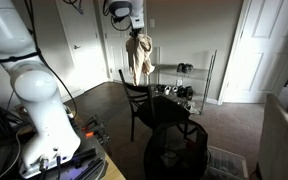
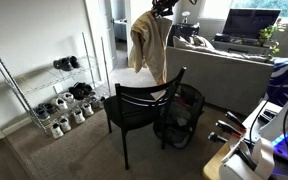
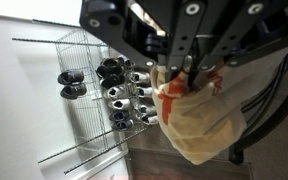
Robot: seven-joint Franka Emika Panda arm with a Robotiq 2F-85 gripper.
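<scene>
A beige cloth hangs from my gripper, high above the floor. My gripper is shut on its upper part, and the rest drapes freely. In exterior view 2 the cloth hangs above and behind the back of a black chair; whether they touch cannot be told. Close up in the wrist view, the cloth spreads below the fingers, with a reddish-orange patch near the grip. The fingertips are partly hidden by dark shadow and the cloth.
A black mesh basket stands on the carpet beside the chair. Along the wall is a wire rack with several shoes. A sofa stands at the far side. Open carpet lies in front of the rack.
</scene>
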